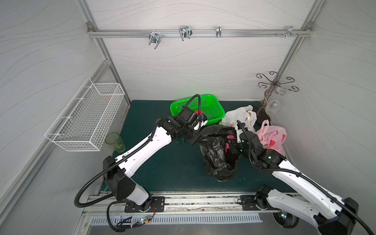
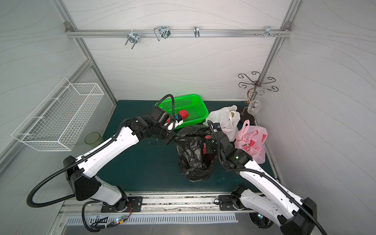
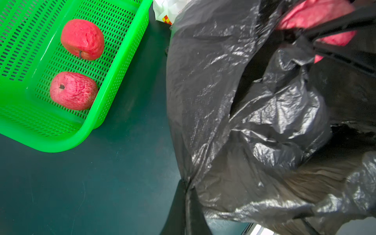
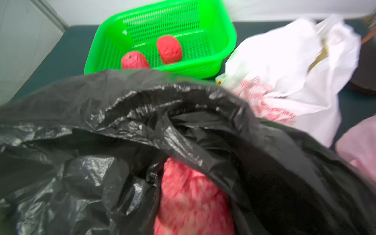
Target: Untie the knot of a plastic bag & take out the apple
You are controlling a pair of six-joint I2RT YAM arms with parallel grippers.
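The black plastic bag [image 1: 213, 160] lies spread open on the table. My left gripper is shut on its gathered edge at the left. My right gripper reaches into the bag's opening around a red, wrinkled apple [image 4: 192, 199], partly hidden by plastic; whether its fingers touch it firmly is hard to tell.
A green basket [image 3: 94, 117] at the back holds two apples [image 3: 74, 90]. A white bag [image 1: 239, 115] and a pink bag [image 1: 270, 137] lie at the right. A glass [image 1: 114, 142] stands at the left edge. The table's front left is clear.
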